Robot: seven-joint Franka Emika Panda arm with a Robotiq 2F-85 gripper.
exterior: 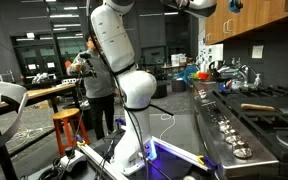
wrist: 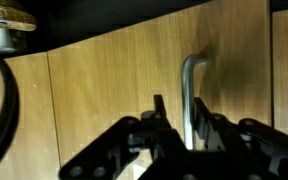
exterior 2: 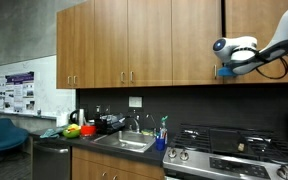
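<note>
A vertical metal bar handle (wrist: 188, 88) is fixed to a light wood cabinet door (wrist: 114, 80) that fills most of the wrist view. My gripper is at this handle, with the bar passing between its dark fingers and lying closer to the right one. A gap shows between the left finger and the bar, so the fingers stand part open. In exterior view 2 my gripper (exterior 2: 222, 71) reaches the lower edge of the upper cabinets (exterior 2: 194, 45). The door looks closed there. Exterior view 1 cuts off most of the hand.
Below the cabinets are a stovetop (exterior 2: 234, 165) and a sink (exterior 2: 134, 140). A blue cup holding brushes (exterior 2: 162, 133) and a red item (exterior 2: 88, 130) stand on the counter. In exterior view 1, a person (exterior: 96, 85) stands behind the arm beside an orange stool (exterior: 66, 120).
</note>
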